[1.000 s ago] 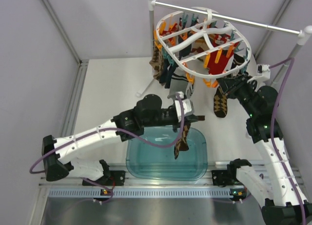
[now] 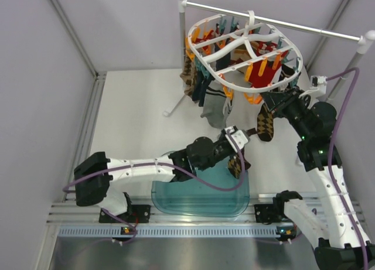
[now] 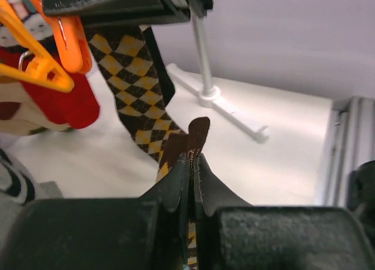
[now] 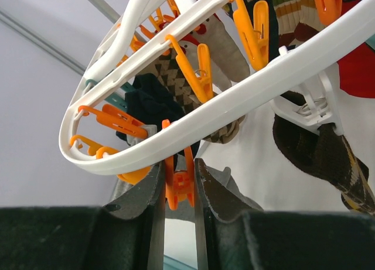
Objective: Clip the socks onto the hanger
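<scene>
A brown-and-yellow diamond sock (image 2: 237, 164) hangs from my left gripper (image 2: 248, 133), which is shut on it. Its dark brown cuff (image 3: 198, 129) sticks up past the fingertips in the left wrist view. My right gripper is shut on an orange clip (image 4: 180, 187) at the rim of the white round hanger (image 2: 225, 82). A matching diamond sock (image 2: 265, 125) hangs below the rim, close to the right gripper; the left wrist view shows this patterned sock (image 3: 132, 82) beyond the held one. The held sock is apart from the orange clip.
Several socks and orange and teal clips crowd the hanger, including a grey sock (image 2: 215, 109) near the left gripper. A teal bin (image 2: 199, 205) stands on the table below. A white stand foot (image 2: 173, 106) rests behind; table space at left is clear.
My left gripper moved towards the hanger with the sock. The right arm has hardly moved.
</scene>
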